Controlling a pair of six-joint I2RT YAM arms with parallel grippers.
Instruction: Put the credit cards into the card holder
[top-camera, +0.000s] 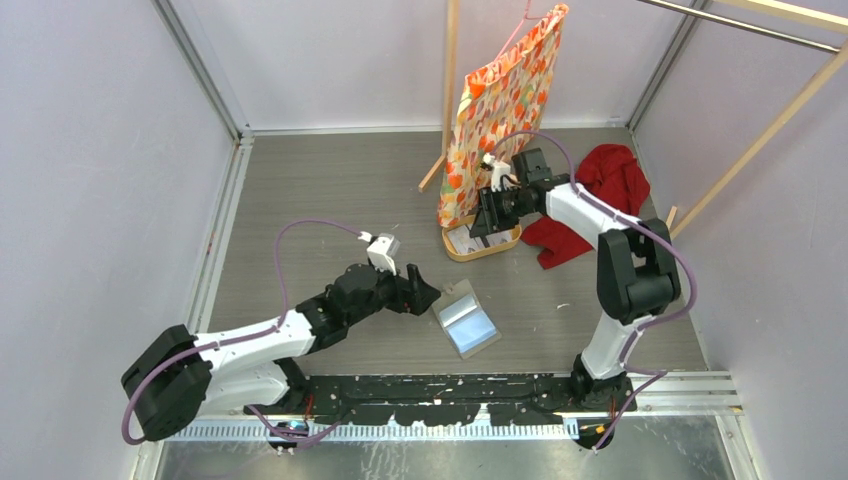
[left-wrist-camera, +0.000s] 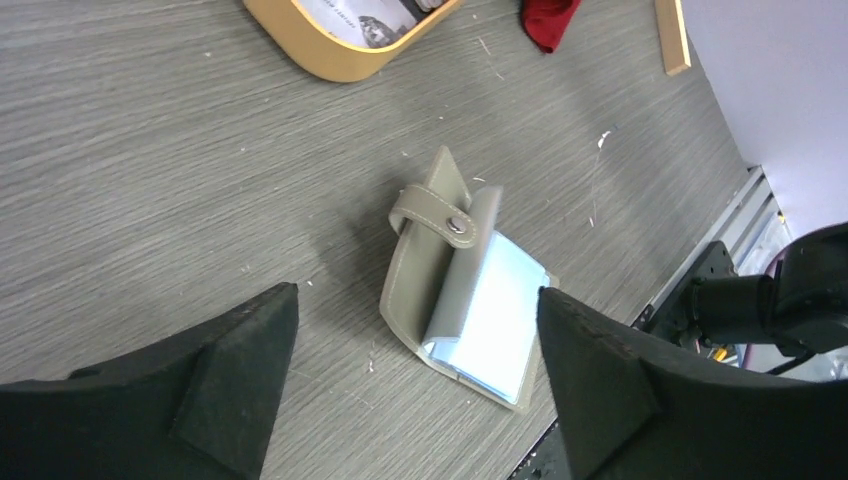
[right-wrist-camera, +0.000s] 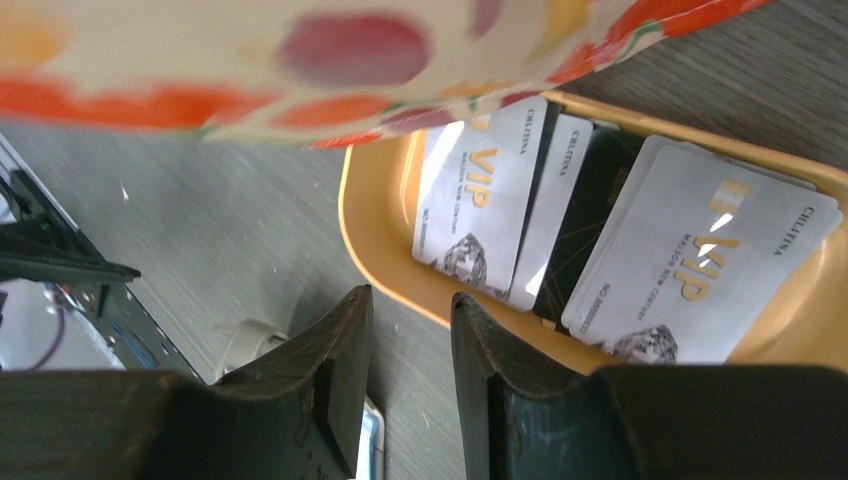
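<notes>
The open card holder, grey-beige with a light-blue inner sleeve, lies on the table below centre in the top view. In the left wrist view its strap flap stands partly raised. Just left of it, my left gripper is part open, with nothing held. White VIP cards and black cards lie in the shallow tan tray. My right gripper hovers over this tray, part open and empty, its fingertips slightly apart.
A patterned orange cloth bag hangs right behind the tray and blocks part of the right wrist view. Red fabric lies to the right. Wooden poles stand at the back. Free table stretches left.
</notes>
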